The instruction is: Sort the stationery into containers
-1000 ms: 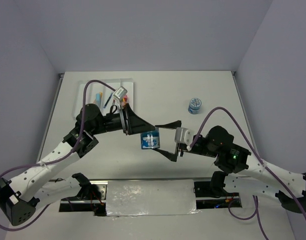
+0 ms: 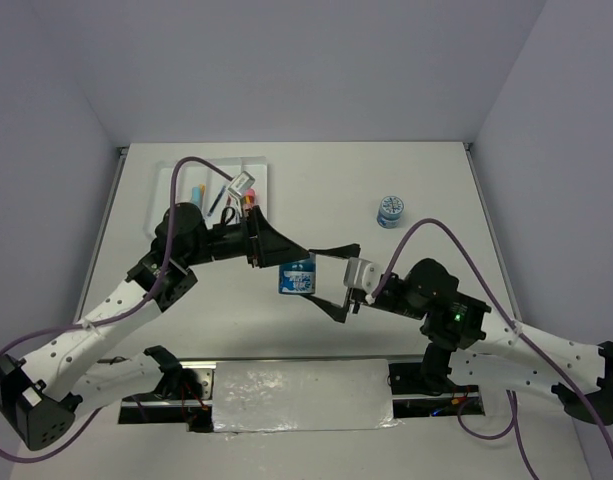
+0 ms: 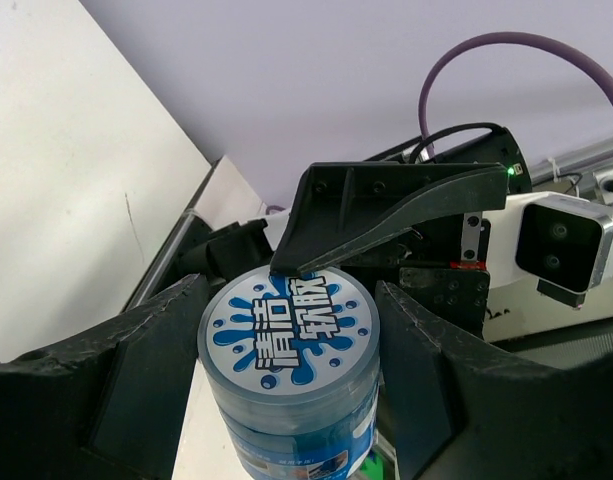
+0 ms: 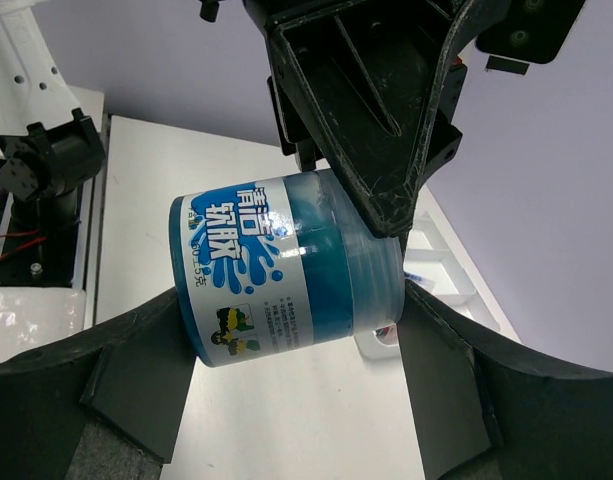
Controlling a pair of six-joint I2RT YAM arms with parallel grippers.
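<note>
A clear jar of blue slime with a white-and-blue label (image 2: 297,280) is held in the air over the middle of the table. My left gripper is shut on it, fingers at either side of its white printed lid (image 3: 289,340). From the other side, my right gripper is also shut on the jar (image 4: 246,270), which lies sideways between its fingers in the right wrist view. One dark finger (image 4: 351,110) of the left gripper reaches over the jar's end there. A second similar jar (image 2: 390,211) stands upright at the right of the table.
At the back left is a white compartment tray (image 2: 218,170) with a blue item (image 2: 197,195) and several small pieces, partly covered by the left arm. The table's back middle is bare. Both arms crowd the centre.
The right arm and the jar have shifted slightly left since a second ago. The jar has also moved a little down and toward the back. Both grippers stay on it.
</note>
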